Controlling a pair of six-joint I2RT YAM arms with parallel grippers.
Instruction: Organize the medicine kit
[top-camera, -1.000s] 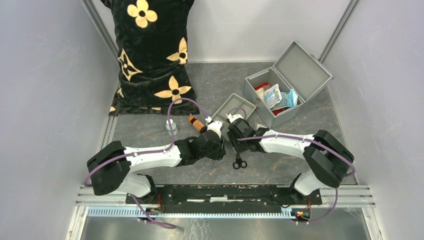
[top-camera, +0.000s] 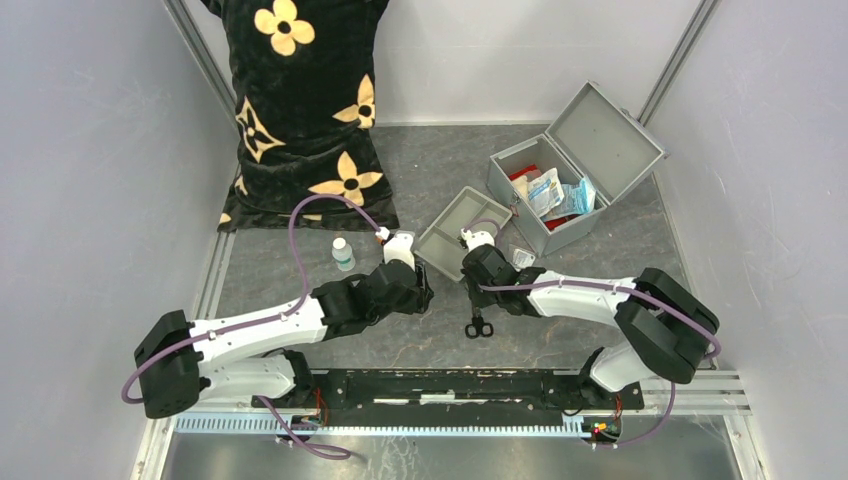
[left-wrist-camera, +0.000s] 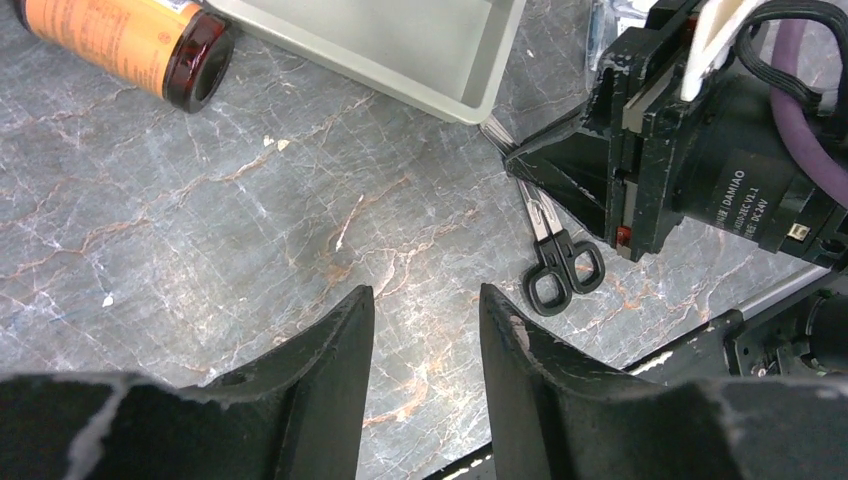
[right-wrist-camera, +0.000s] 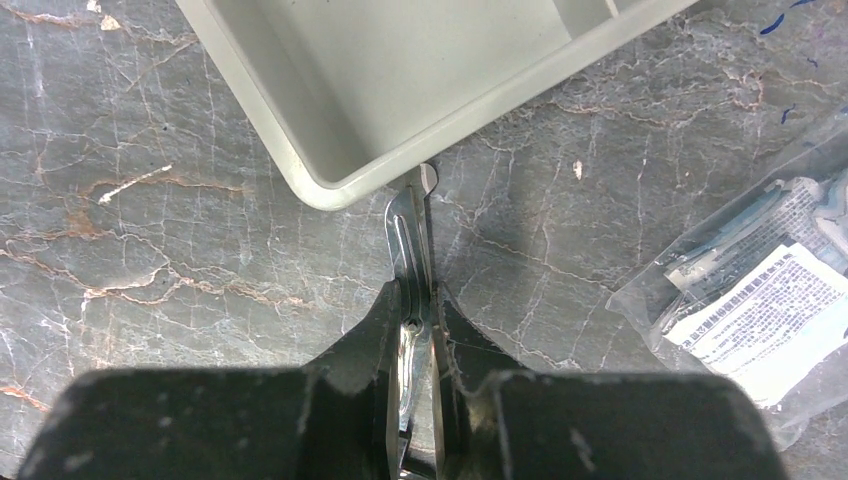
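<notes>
Black-handled scissors (left-wrist-camera: 559, 259) lie on the grey marbled floor, blade tips at the corner of the grey tray (left-wrist-camera: 440, 98). My right gripper has its fingers close on both sides of the scissors' metal blades (right-wrist-camera: 408, 240); whether both press on them cannot be told. In the left wrist view, the left gripper is open over bare floor, with nothing between its fingers. A brown bottle with an orange label (left-wrist-camera: 120, 40) lies on its side left of the tray. Upright beyond the left arm stands a white bottle (top-camera: 343, 254).
The open grey kit box (top-camera: 560, 237), holding several packets, stands at the back right. A clear packet (right-wrist-camera: 765, 300) lies right of the scissors. A black flowered cushion (top-camera: 300, 130) fills the back left. Floor at the front is free.
My left gripper has moved left, away from the right arm, and now hides most of the brown bottle in the top view. The right gripper has shifted slightly right, staying over the scissors.
</notes>
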